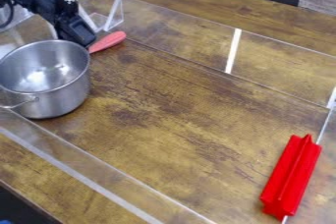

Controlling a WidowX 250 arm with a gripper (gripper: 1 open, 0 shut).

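Note:
The black gripper (pixel 77 33) is at the upper left of the camera view, just behind a steel pot (pixel 42 85). A pink-red handled object (pixel 108 41) lies beside its fingers, pointing up to the right. The fingertips are partly hidden behind the pot's rim, so I cannot tell whether they touch the object or how far apart they stand.
A red grooved bar (pixel 290 175) lies at the front right. The middle and back of the wooden table (pixel 197 110) are clear, with white tape strips on it. A clear rack stands at the back left corner.

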